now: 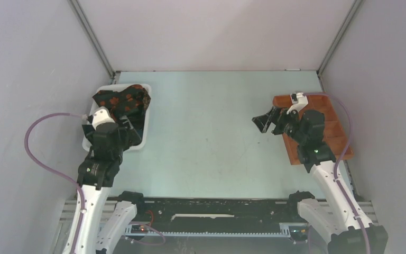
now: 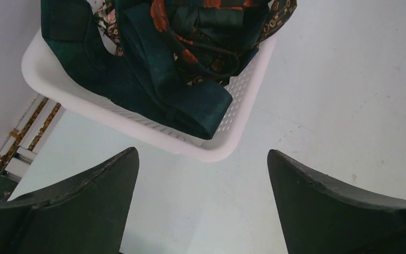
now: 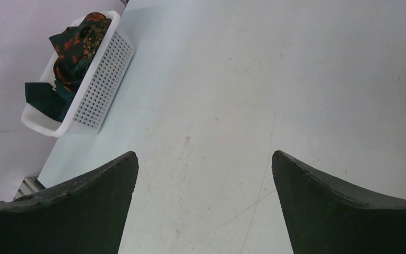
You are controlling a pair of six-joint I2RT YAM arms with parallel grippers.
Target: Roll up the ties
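Ties lie jumbled in a white basket (image 1: 147, 124) at the table's left side. One tie (image 2: 153, 84) is dark green; another with orange flowers (image 1: 117, 99) is heaped toward the back, and a small-flowered cloth (image 2: 109, 22) shows among them. Over the basket's front part hangs my left gripper (image 1: 132, 132), open; its wrist view shows bare table between the fingers. My right gripper (image 1: 263, 123) also stands open and empty, above the table just left of the brown box (image 1: 281, 101). The left arm hides part of the basket from above.
The brown box has compartments, its near part covered from above by the right arm. Between basket and box the pale table (image 1: 206, 137) is clear. Walls rise at the left, right and back.
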